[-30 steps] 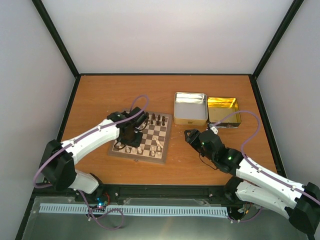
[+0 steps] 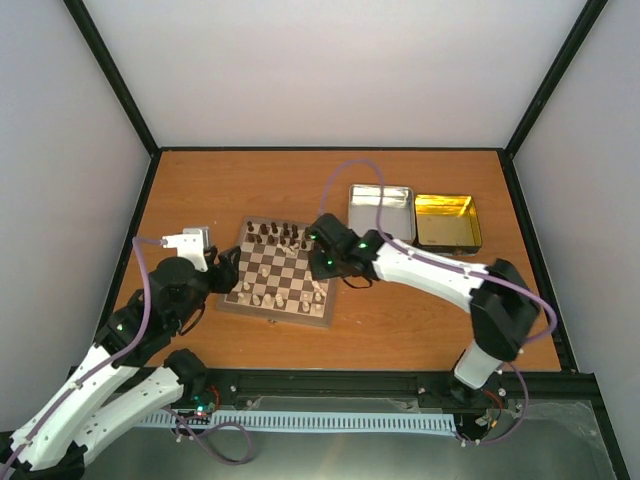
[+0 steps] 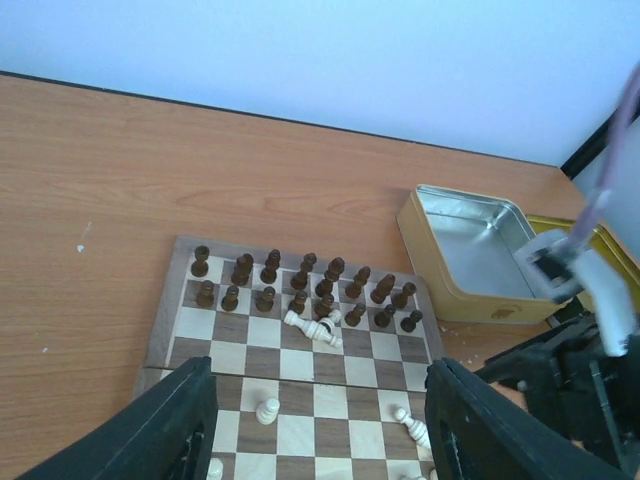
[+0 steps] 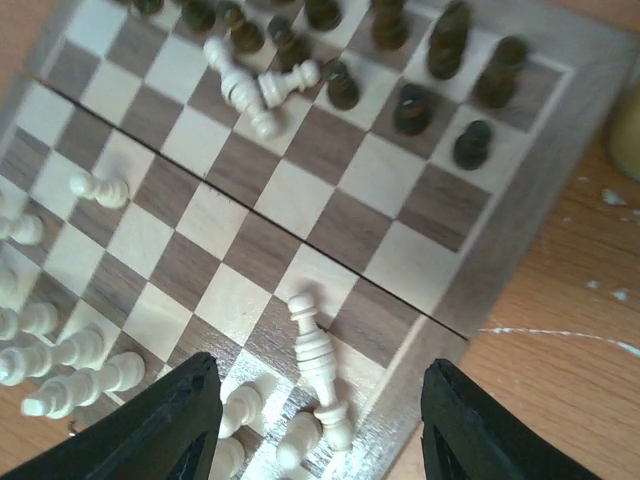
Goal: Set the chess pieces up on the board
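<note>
The chessboard (image 2: 275, 300) holds upright dark pieces along its far rows; white pieces are nearer, some upright. In the left wrist view two white pieces (image 3: 312, 331) lie among the dark ones and another (image 3: 412, 427) lies at the right. In the right wrist view that fallen piece (image 4: 316, 362) is below my right gripper, whose fingers are apart with nothing visible held; in the top view it is over the board's right side. My left gripper is raised at the board's left, fingers apart and empty.
A silver tin (image 2: 380, 210) and a gold tin (image 2: 447, 215) stand right of the board, toward the back. Bare table (image 2: 200, 190) surrounds the board, with free room at the back left.
My left arm has drawn back from over the board toward the near left. My right arm has swung in from the right to over the board.
</note>
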